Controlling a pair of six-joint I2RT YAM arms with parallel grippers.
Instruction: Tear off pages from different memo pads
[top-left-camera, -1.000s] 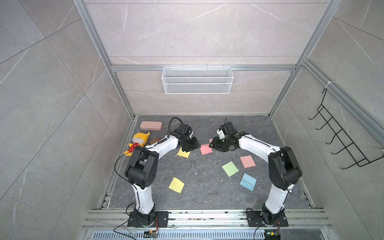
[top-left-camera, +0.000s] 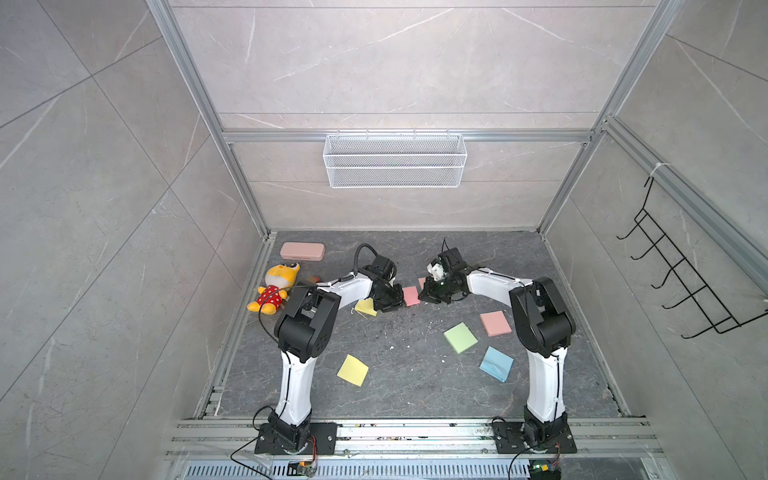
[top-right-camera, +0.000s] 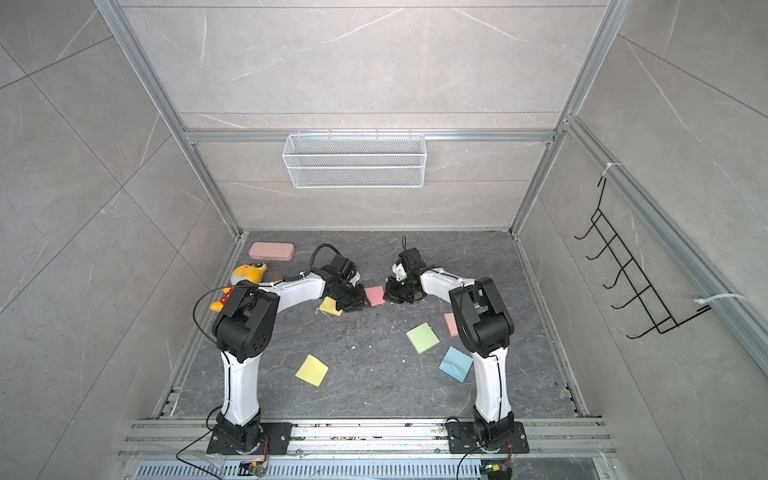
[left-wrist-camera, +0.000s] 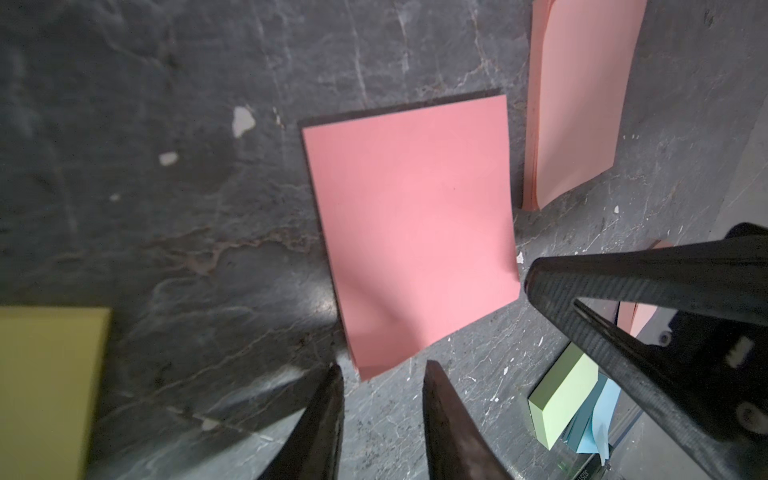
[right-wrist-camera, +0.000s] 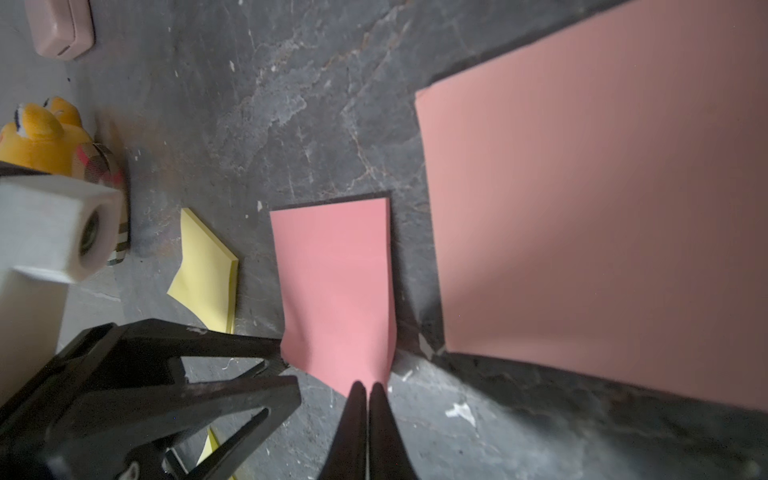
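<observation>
Both grippers are low at the table's middle, facing each other over a small pink pad (top-left-camera: 411, 295) (left-wrist-camera: 412, 224) (right-wrist-camera: 334, 280). My left gripper is open at that pad's near corner, nothing between its fingers. My right gripper is shut, its tips at the pad's lower right edge; I cannot tell whether they touch. A second pink pad (right-wrist-camera: 592, 208) lies beside it under the right wrist camera. A yellow pad (left-wrist-camera: 44, 376) lies beside the left gripper. Nearer the front are yellow (top-left-camera: 352, 369), green (top-left-camera: 460, 337), pink (top-left-camera: 495, 323) and blue pads (top-left-camera: 496, 364).
A yellow plush toy (top-left-camera: 278, 284) and pink case (top-left-camera: 302, 251) lie back left. A white wire basket (top-left-camera: 394, 160) hangs on the back wall, a black hook rack (top-left-camera: 680, 280) on the right wall. The front middle of the table is mostly clear.
Over the last second both arms have moved inward, the left gripper rightward and lower toward the pink pad.
</observation>
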